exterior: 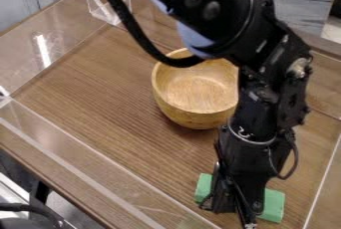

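Note:
My black gripper (pixel 233 198) reaches down at the lower right over a green block (pixel 272 207) lying flat on the wooden table. Its fingertips are at the block and hide its middle; whether anything is between them is hard to see. A yellow wooden bowl (pixel 186 92) stands behind the gripper, just left of the arm.
The wooden table (pixel 94 94) is mostly clear on the left. A clear plastic edge runs along the near left side. A clear object (pixel 107 2) stands at the back left. Dark cables lie at the bottom left.

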